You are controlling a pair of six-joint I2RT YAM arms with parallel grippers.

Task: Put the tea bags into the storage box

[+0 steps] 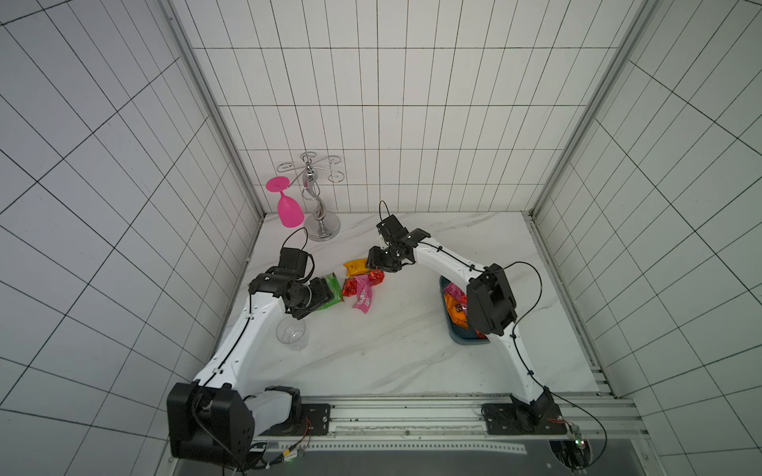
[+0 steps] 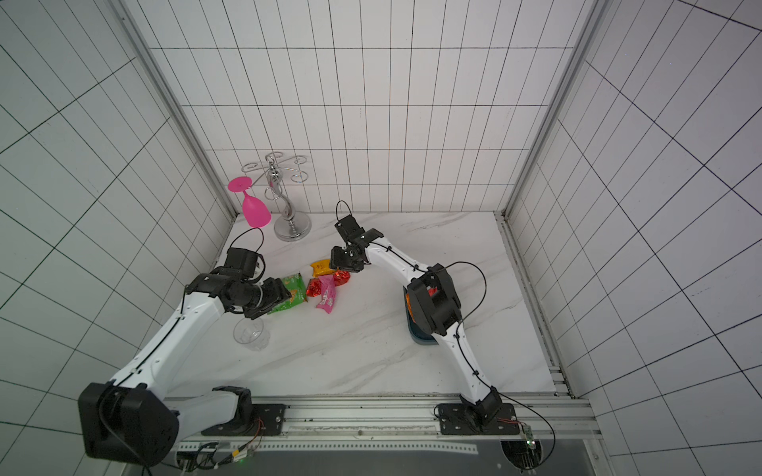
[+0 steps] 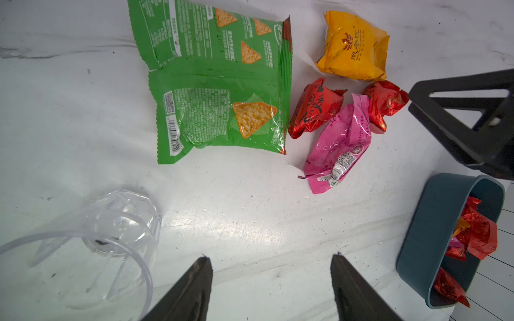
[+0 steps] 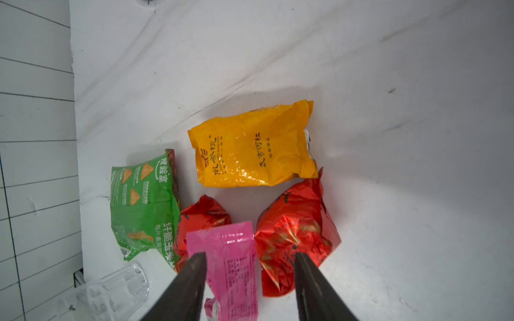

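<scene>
In the left wrist view a pink packet (image 3: 340,147) lies between two red packets, a left one (image 3: 314,108) and a right one (image 3: 385,102). Behind them rests a yellow packet (image 4: 251,147). My right gripper is open above this group; the pink packet shows below the gap between its fingers, unheld. Over the left side of the table, my left gripper is open with only bare table visible between its fingers. The dark blue storage box (image 3: 428,235) stands at the right and holds several red, orange and pink packets; the right arm partly covers it from above.
A green snack bag (image 3: 219,96) lies left of the packets. A clear glass (image 3: 120,230) is at the front left. Behind stands a metal rack (image 1: 321,224) with a pink goblet (image 1: 290,212) hung on it. Front-middle table is bare.
</scene>
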